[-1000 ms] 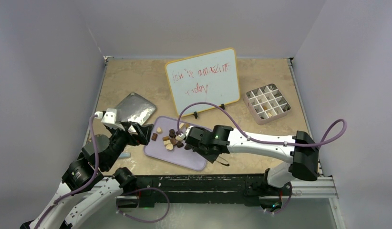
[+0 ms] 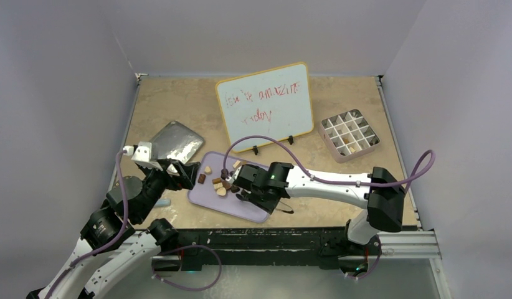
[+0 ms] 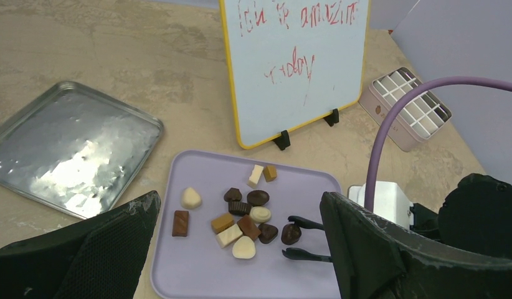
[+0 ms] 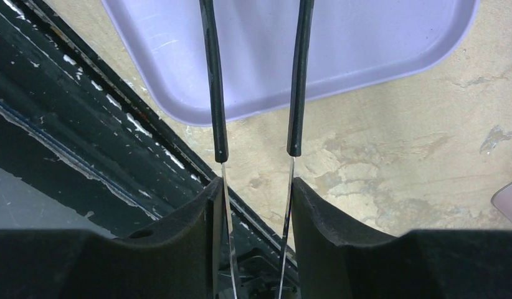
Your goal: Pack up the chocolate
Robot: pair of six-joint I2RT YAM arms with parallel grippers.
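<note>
Several chocolates, brown, dark and white, lie loose on the lavender tray (image 3: 185,274). My right gripper is low over the tray's right part, its black tong-like tips part open on either side of a round dark chocolate (image 3: 292,232); whether they touch it is unclear. The right wrist view shows the tong arms (image 4: 260,152) over bare tray, tips out of frame. My left gripper stands open, high at the left of the tray, nothing between its fingers. The compartment box (image 2: 348,134) sits at the back right, some pieces inside.
A metal tray (image 3: 73,149) lies at the left. A whiteboard (image 2: 264,106) on black stands is behind the lavender tray. The table between that tray and the box is mostly clear.
My right arm has shifted slightly left, its gripper moving over the tray by the dark chocolates. The left arm has not moved.
</note>
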